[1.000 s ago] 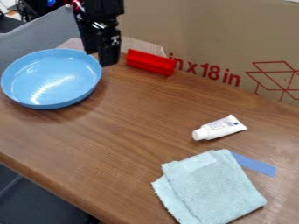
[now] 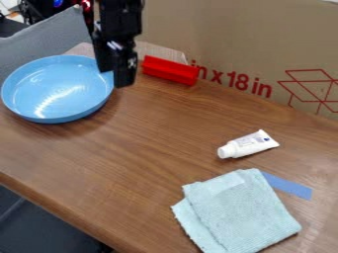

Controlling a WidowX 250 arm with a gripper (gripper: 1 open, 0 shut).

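Observation:
My black gripper (image 2: pixel 114 61) hangs at the top left, over the back edge of a blue plate (image 2: pixel 58 89), its fingers open as far as can be seen. Just to its right lies a long, straight-edged red object (image 2: pixel 171 70). A white tube (image 2: pixel 247 144) lies on the right half of the wooden table. At the front right is a folded pale teal cloth (image 2: pixel 236 214), with a blue strip (image 2: pixel 287 186) beside it.
A cardboard box wall (image 2: pixel 251 35) with red print runs along the back. A grey padded surface (image 2: pixel 27 48) borders the left. The middle of the table is clear.
My gripper has shifted very slightly and sits a touch lower than a moment ago. The objects on the table have not moved.

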